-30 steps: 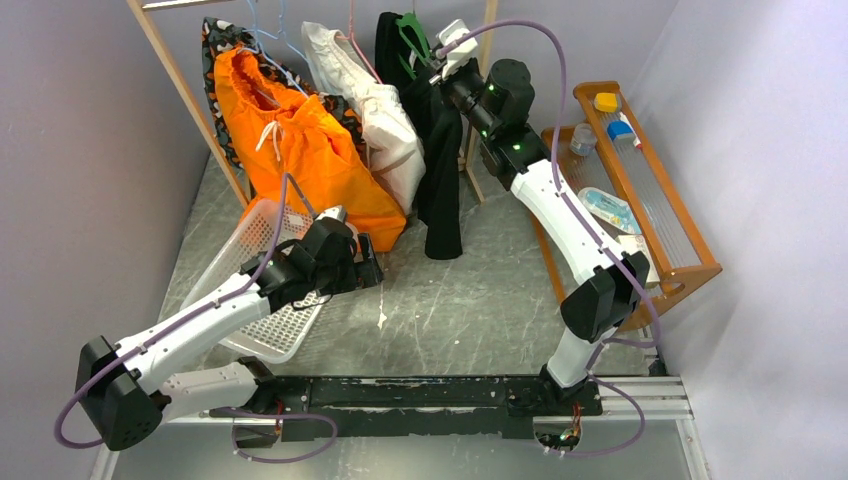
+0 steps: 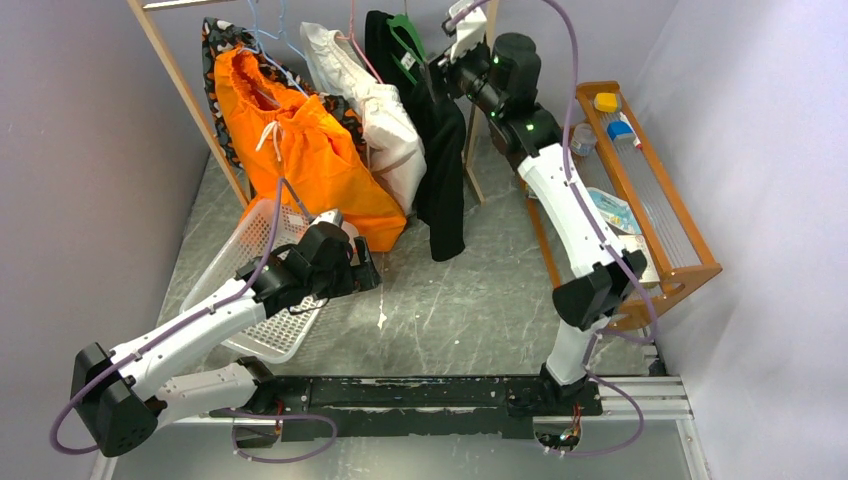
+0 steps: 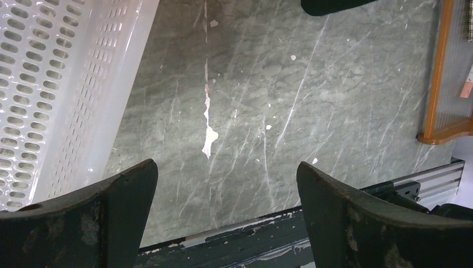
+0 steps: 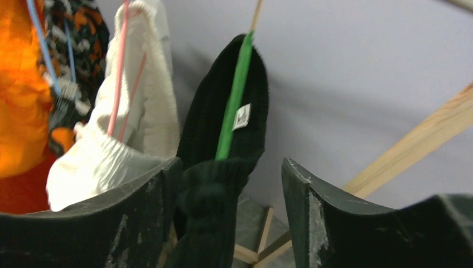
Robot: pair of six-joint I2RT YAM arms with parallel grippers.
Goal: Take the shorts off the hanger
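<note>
Dark green-black shorts [image 2: 440, 190] hang on a green hanger [image 4: 234, 106] at the right end of the rack. In the right wrist view their waist lies between the open fingers of my right gripper, high up by that hanger. White shorts [image 2: 385, 140], orange shorts [image 2: 300, 170] and patterned dark shorts [image 2: 225, 130] hang to the left. My left gripper is open over the floor beside the white basket [image 3: 44, 84], with nothing between its fingers.
A wooden shelf [image 2: 690, 268] with small items stands at the right wall. The rack's wooden legs [image 4: 415, 134] are near my right gripper. The grey floor between basket and shelf is mostly clear.
My right arm has shifted slightly to the right, its wrist turning, and the lower end of the dark shorts has moved a little. The left arm has moved very slightly.
</note>
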